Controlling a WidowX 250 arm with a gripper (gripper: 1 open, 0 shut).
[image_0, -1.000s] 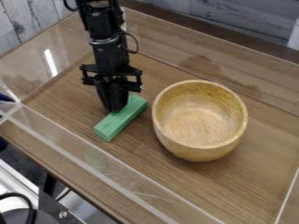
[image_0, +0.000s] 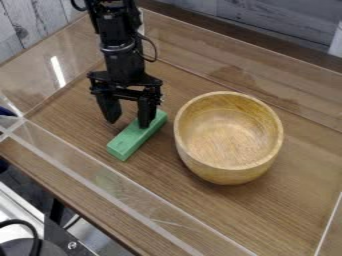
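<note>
The black robot arm comes down from the top left. Its gripper (image_0: 127, 110) stands open, with its fingers over and beside the upper end of a green rectangular block (image_0: 131, 142), which lies on the wooden table at a slant. Whether the fingers touch the block cannot be told.
A large tan bowl (image_0: 227, 132) sits right of the block, close to it. The wooden table (image_0: 74, 175) is clear to the left and at the back. Black cables lie at the bottom left corner.
The gripper has risen and spread slightly away from the block's top, showing more of its fingers. The block and bowl look unmoved.
</note>
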